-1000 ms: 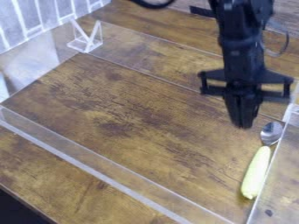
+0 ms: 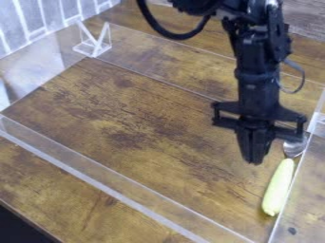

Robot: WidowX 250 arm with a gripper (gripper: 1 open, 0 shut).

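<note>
My black gripper (image 2: 256,155) hangs over the right side of the wooden surface, shut, with nothing visible between its fingers. Below and right of it lies a pale yellow-green elongated object (image 2: 278,187), like a corn cob. A metal spoon (image 2: 294,147) lies just above that object, partly behind my gripper.
Clear plastic walls border the wooden floor (image 2: 114,123), which is bare at left and centre. A white bracket (image 2: 94,40) stands at the back left, near a grey wall with white brick-pattern lines.
My gripper has come down and slightly toward the viewer over the past second, now partly covering the spoon. The yellow-green object and spoon appear unmoved.
</note>
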